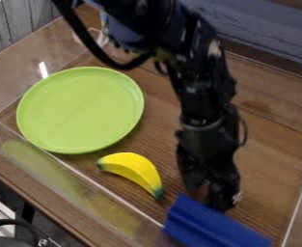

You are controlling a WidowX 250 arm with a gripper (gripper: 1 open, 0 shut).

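My black gripper (211, 183) hangs low over the wooden table, right of a yellow toy banana (134, 168) and just behind a blue block (215, 227) at the bottom right. It is blurred, and its fingertips are dark, so what lies between them is hard to see. A green plate (78, 108) lies at the left.
A clear plastic wall runs along the front left, and other edges border the table (266, 145) at the back and right. Bare wood shows right of the arm and between the plate and the arm.
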